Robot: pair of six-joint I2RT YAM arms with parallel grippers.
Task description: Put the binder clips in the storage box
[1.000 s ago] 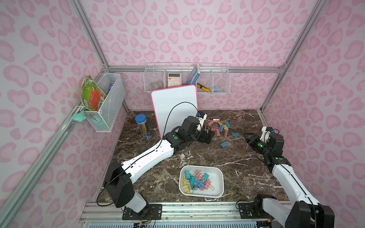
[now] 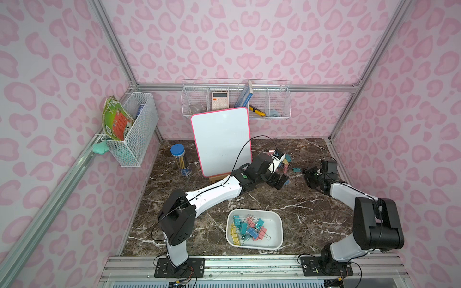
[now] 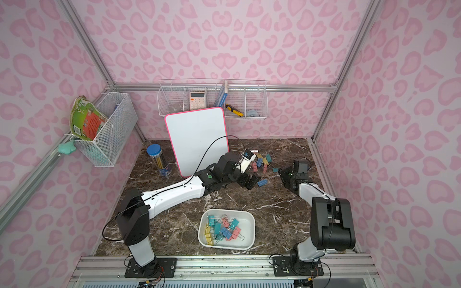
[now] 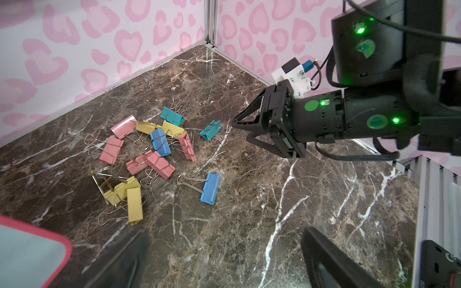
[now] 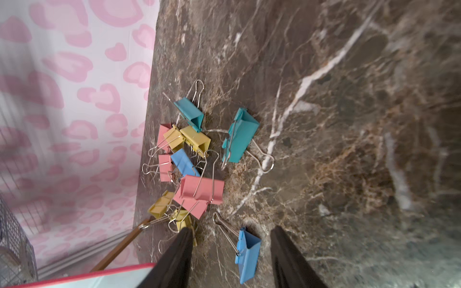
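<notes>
The white storage box [image 2: 277,218] stands at the front middle with several teal, yellow, pink and blue binder clips in it. A cluster of loose clips lies at the back right, with pink clips [image 4: 160,163] and yellow clips [image 4: 135,206] among them. A blue clip [image 4: 210,188] and a teal clip [image 4: 211,129] lie apart from the cluster. My left gripper [image 2: 281,182] is above the table beside the cluster, open and empty. Right of the teal clip [image 5: 242,134], my right gripper [image 2: 306,175] points inward, its fingers [image 5: 175,264] apart and no clip held.
A whiteboard [image 2: 221,141] leans behind the left arm, its corner close to the clips. A blue-lidded jar [image 2: 181,159] stands at the left. Bare marble lies between the box and the loose clips. Wire baskets hang on the walls.
My left gripper swung right over the clip area. My right gripper shifted a little left, its arm bending closer in. The box's clips have not moved.
</notes>
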